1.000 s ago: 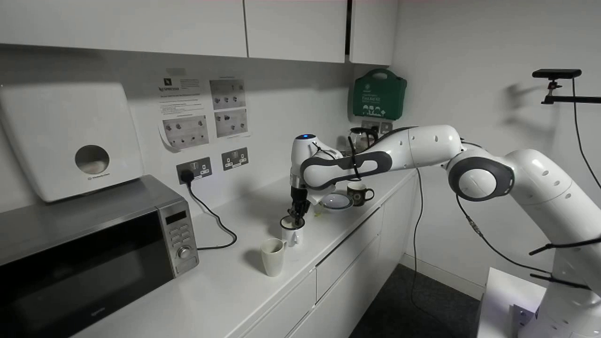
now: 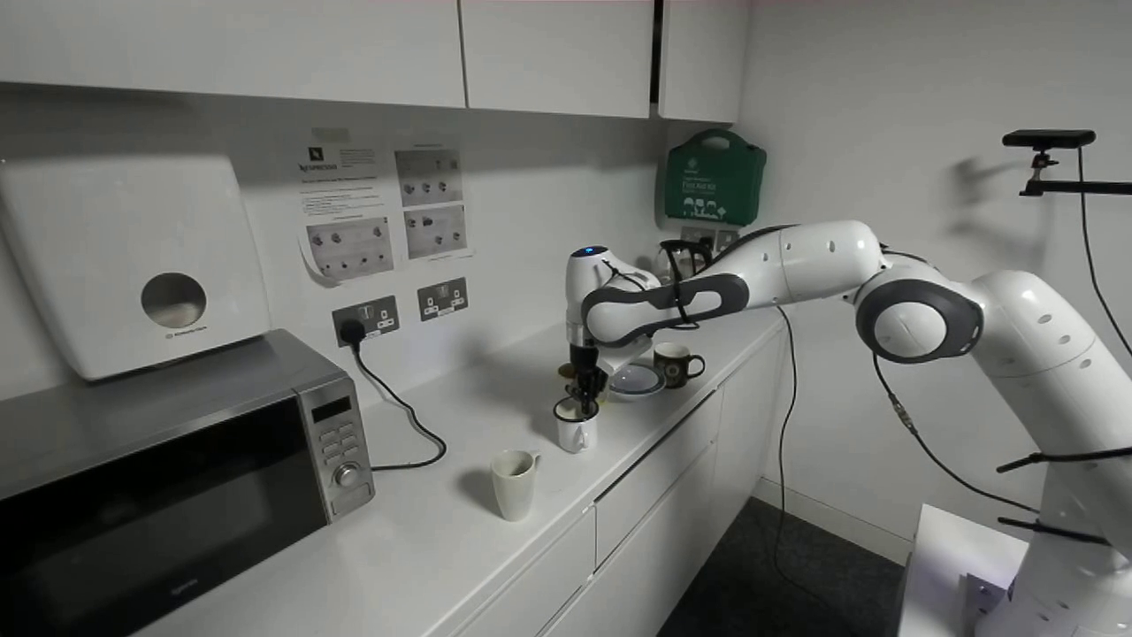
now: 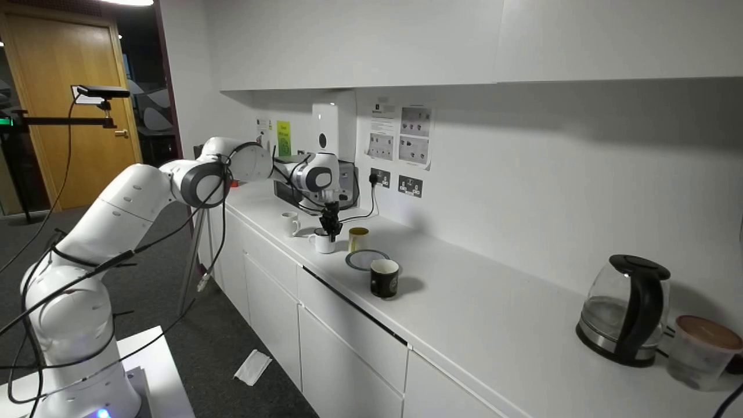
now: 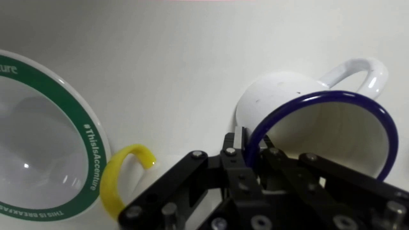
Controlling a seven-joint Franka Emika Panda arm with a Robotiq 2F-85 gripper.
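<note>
A white mug (image 4: 276, 92) with a dark blue rim is gripped at its rim's near side in the wrist view. My gripper is shut on that rim, one finger inside the mug and one outside. In exterior view 1 the mug (image 2: 576, 433) stands upright at the counter, its handle toward the front edge, with the gripper (image 2: 584, 409) above its back rim. Whether its base touches the counter cannot be told. A yellow-handled mug (image 4: 113, 180) stands beside the gripper, partly hidden by it.
A green-rimmed bowl or plate (image 4: 96, 153) lies beside the yellow-handled mug. A dark mug (image 2: 671, 366) stands farther along the counter, and a pale tall mug (image 2: 515, 485) nearer the microwave (image 2: 334, 446). In exterior view 2, a kettle (image 3: 616, 313) stands far right, with clear counter before it.
In exterior view 1, my gripper and the white mug have moved together to the right and back, away from the pale tall mug and toward the plate.
</note>
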